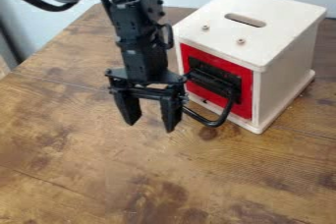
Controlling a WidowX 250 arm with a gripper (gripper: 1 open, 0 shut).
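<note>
My black gripper (149, 111) hangs over the wooden table at the middle left, fingers pointing down and spread open with nothing between them. Right of it stands a pale wooden box (273, 31) with a slot and two screws on top and a red front panel (246, 110). On that panel is a black fitting with a bent black handle (210, 120), which reaches out close beside my right finger; whether they touch I cannot tell.
The wooden table top (92, 179) is bare in front of and left of the gripper. A light wall stands behind the table's back edge.
</note>
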